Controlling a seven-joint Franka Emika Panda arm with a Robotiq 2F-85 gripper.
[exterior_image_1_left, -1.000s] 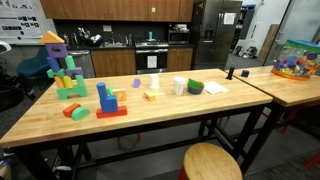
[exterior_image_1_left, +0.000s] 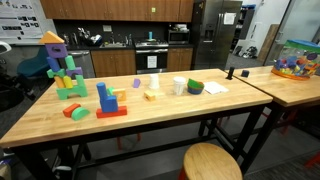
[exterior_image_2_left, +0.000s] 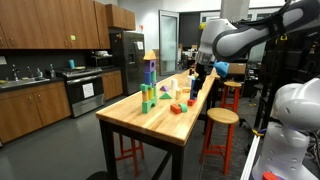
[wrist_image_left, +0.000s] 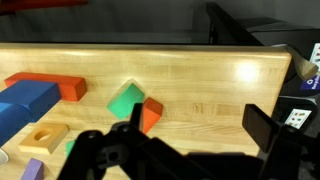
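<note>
My gripper stands open in the wrist view, its two dark fingers wide apart with bare tabletop between them. Just beyond the left finger lie a green block (wrist_image_left: 127, 100) and a red-orange block (wrist_image_left: 151, 113), close together. Farther left are a blue block (wrist_image_left: 30, 97), a long red block (wrist_image_left: 68, 87) and a yellow block (wrist_image_left: 43, 136). A tower of coloured blocks (exterior_image_1_left: 66, 76), topped by an orange triangle (exterior_image_1_left: 52, 38), rises from the table's left end in exterior view 1. At the right of exterior view 2, the white arm (exterior_image_2_left: 235, 75) reaches over the table.
White cups (exterior_image_1_left: 178, 85) and a blue bowl with a green piece inside stand toward the table's right half. A clear tub of colourful pieces (exterior_image_1_left: 297, 60) sits on another table. Bare wood (exterior_image_1_left: 215, 102) shows at the near right, with a stool (exterior_image_1_left: 210, 162) below the front edge.
</note>
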